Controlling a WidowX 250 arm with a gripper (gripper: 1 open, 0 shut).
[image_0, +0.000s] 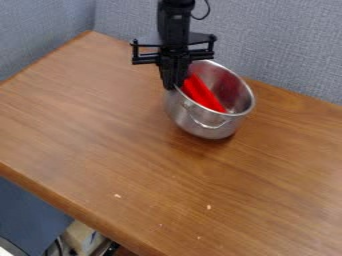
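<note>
A steel bowl (213, 122) with a thin side handle stands on the wooden table (107, 150) at upper right of centre. Inside it lie red objects (202, 93), long and smooth. My black gripper (171, 82) reaches down at the bowl's left rim, its fingertips close together at the rim; whether the rim is between them is hard to tell. The gripper looks shut.
Grey padded walls rise behind and to the left of the table. The table's left and front are clear. A dark gap with cables and metal parts shows past the lower-left edge.
</note>
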